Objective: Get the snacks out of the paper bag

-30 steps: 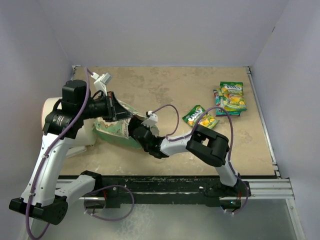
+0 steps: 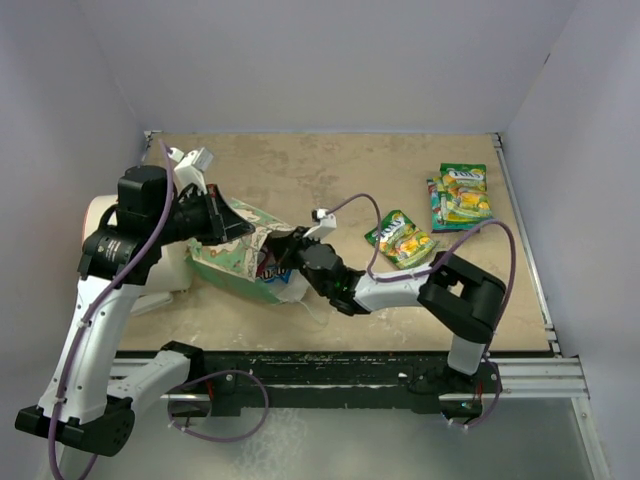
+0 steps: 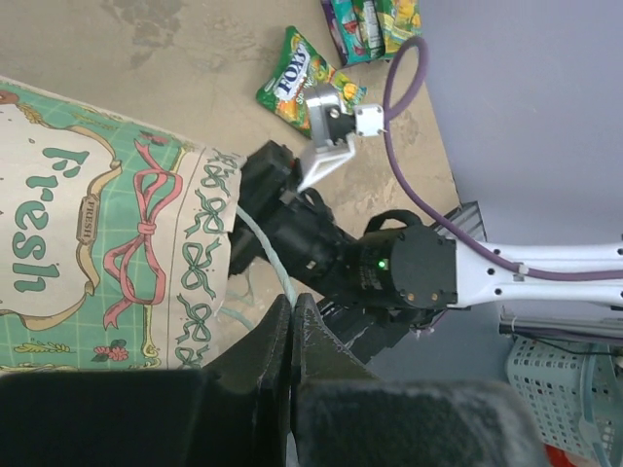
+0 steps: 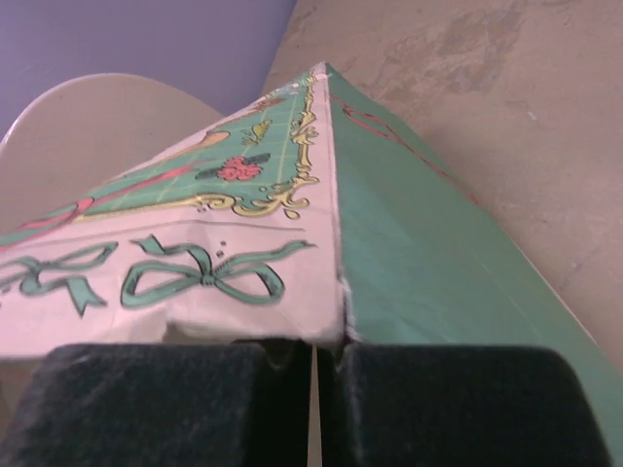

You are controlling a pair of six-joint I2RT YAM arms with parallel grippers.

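Note:
The paper bag (image 2: 225, 258), green and cream with ribbon print, lies on its side at the left, its mouth facing right. My left gripper is shut on its thin, pale string handle (image 3: 261, 235), just off the upper part of the mouth. My right gripper (image 2: 280, 256) stands at the opening, shut; its tips are tucked under the printed rim (image 4: 224, 316) in the right wrist view, so whatever is between them is hidden. Inside the mouth a red and blue snack packet (image 2: 268, 271) shows beside that gripper. A green and yellow snack bag (image 2: 402, 240) lies on the table.
Several snack packets (image 2: 464, 195) are piled at the right. A round pale container (image 2: 102, 212) stands left, behind the bag. Walls enclose the table (image 2: 350, 165); its back middle is bare.
The left arm has barely shifted.

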